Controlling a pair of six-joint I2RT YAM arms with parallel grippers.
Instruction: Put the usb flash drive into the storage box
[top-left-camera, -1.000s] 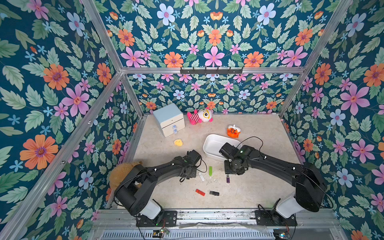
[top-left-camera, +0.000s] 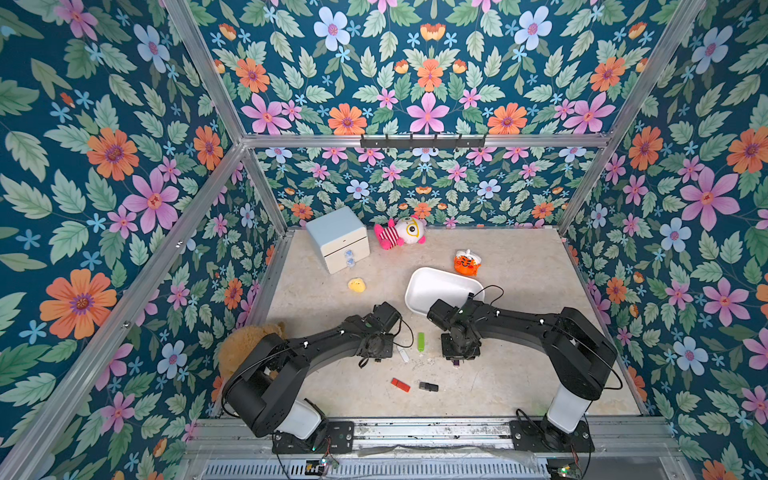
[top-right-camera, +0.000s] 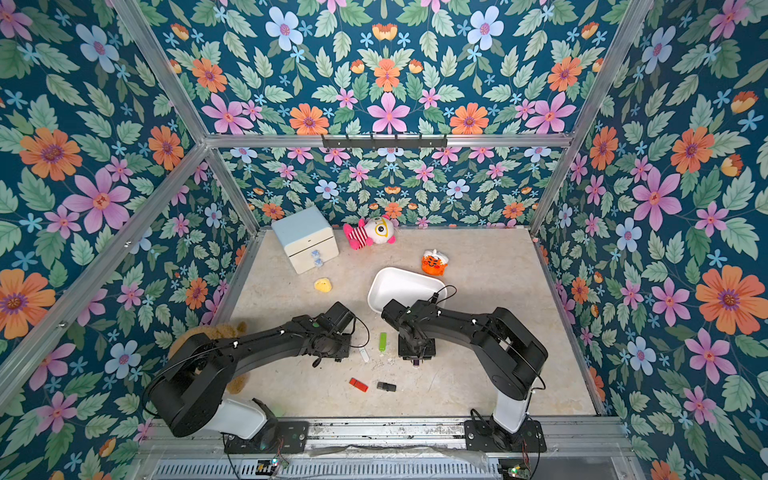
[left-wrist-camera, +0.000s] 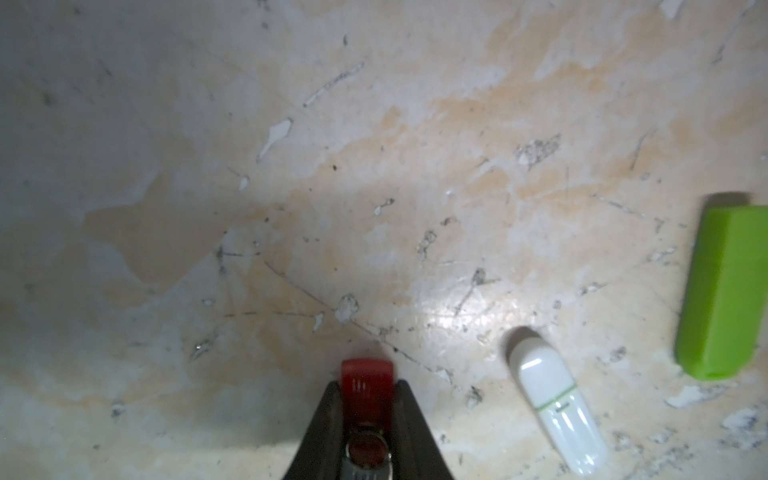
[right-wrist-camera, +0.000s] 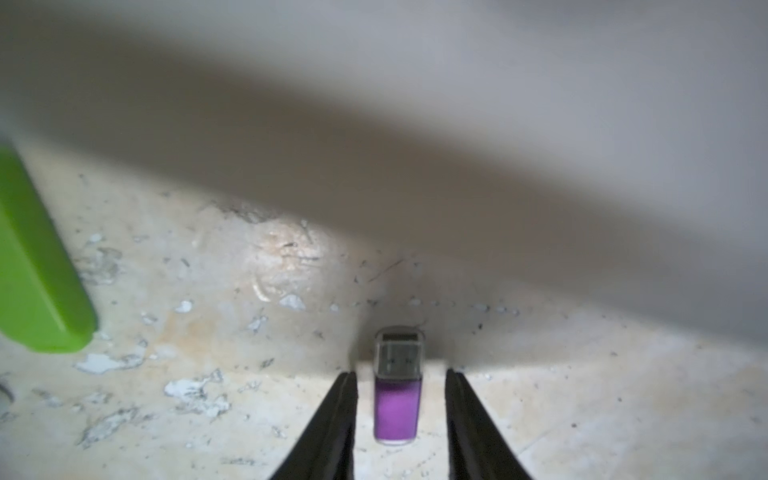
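My left gripper is shut on a red flash drive (left-wrist-camera: 367, 376) just above the table. My right gripper is open, its fingertips either side of a purple flash drive (right-wrist-camera: 396, 408) with a metal end, lying on the table. Between the grippers lie a green drive (top-right-camera: 383, 341) and a white drive (left-wrist-camera: 552, 384). Another red drive (top-left-camera: 400, 385) and a black drive (top-left-camera: 428, 386) lie nearer the front. The white storage box (top-right-camera: 384, 288) stands behind my right gripper.
A blue-lidded box (top-left-camera: 336, 240), pink plush toy (top-left-camera: 400, 233), orange toy (top-left-camera: 467, 262) and yellow object (top-left-camera: 356, 285) stand farther back. A brown plush (top-left-camera: 240, 348) lies at the left. The right side of the table is mostly clear.
My right gripper has moved toward the front and slightly left, over the purple drive. The left arm has shifted only slightly.
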